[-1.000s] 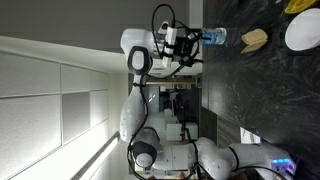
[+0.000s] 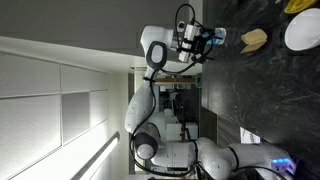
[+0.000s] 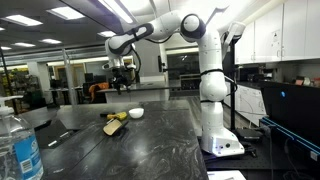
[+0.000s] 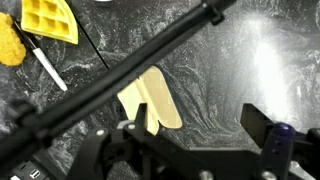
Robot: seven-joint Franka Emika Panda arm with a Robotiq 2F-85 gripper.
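My gripper is open in the wrist view, its dark fingers wide apart and nothing held between them. Below it on the dark table lies a flat beige piece (image 4: pixel 150 97), partly covered by the left finger. Exterior view 1 shows the gripper (image 2: pixel 203 42) to the left of the beige piece (image 2: pixel 253 40), overlapping a clear blue bottle (image 2: pixel 219 35). In exterior view 2 the gripper (image 3: pixel 122 76) hangs well above the table, and the beige piece (image 3: pixel 113 127) lies beneath it.
A yellow waffle (image 4: pixel 50 18), a white pen-like item (image 4: pixel 48 68) and an orange item (image 4: pixel 10 42) lie at upper left in the wrist view. Exterior view 2 has a white bowl (image 3: pixel 137 113) and a bottle (image 3: pixel 22 150) near the camera. The tabletop (image 3: pixel 165 145) at right is largely clear.
In exterior view 1 my gripper has moved rightward, nearer the beige piece in the picture, and now overlaps the bottle more. The table items stay where they were.
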